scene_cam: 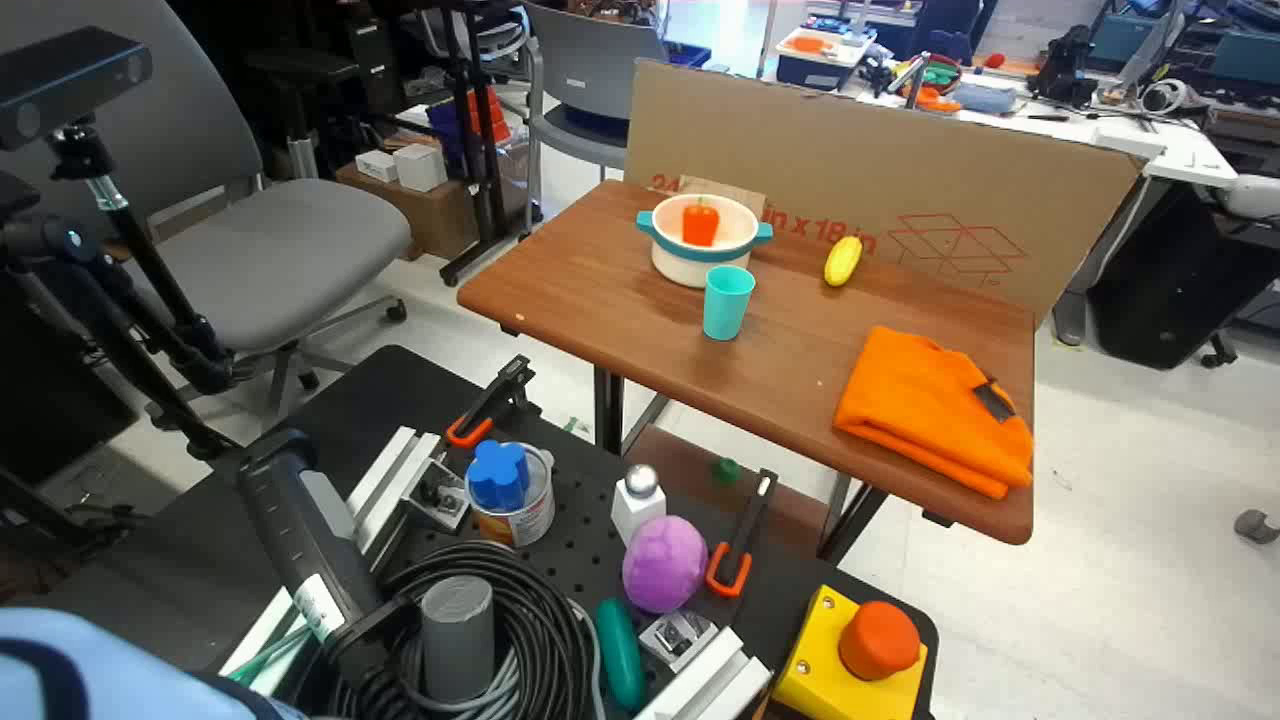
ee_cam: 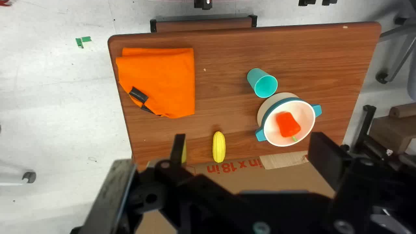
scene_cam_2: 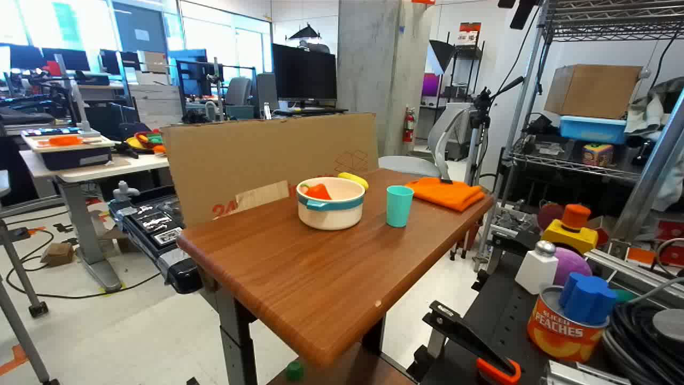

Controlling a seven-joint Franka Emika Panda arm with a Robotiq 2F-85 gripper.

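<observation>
My gripper is open in the wrist view, with its dark fingers (ee_cam: 323,158) wide apart and nothing held between them. It is above the table, and exterior view 2 shows only its fingertips, at the top edge. A cream pot (scene_cam: 684,266) with teal rim and handles holds an orange-red pepper (ee_cam: 287,124). Close beside it an aqua cup (scene_cam: 727,302) stands upright. A yellow corn-like piece (ee_cam: 219,147) lies near the cardboard side. On the other half of the table lies a folded orange cloth (ee_cam: 163,82) with a dark patch.
The brown table (scene_cam_2: 301,269) has bare room in its middle and at the pot's end. A tall cardboard sheet (scene_cam: 840,168) lines one long side. Opposite is a black bench with a peach can (scene_cam_2: 567,327), clamps, cables and a yellow box with an orange button (scene_cam: 882,640).
</observation>
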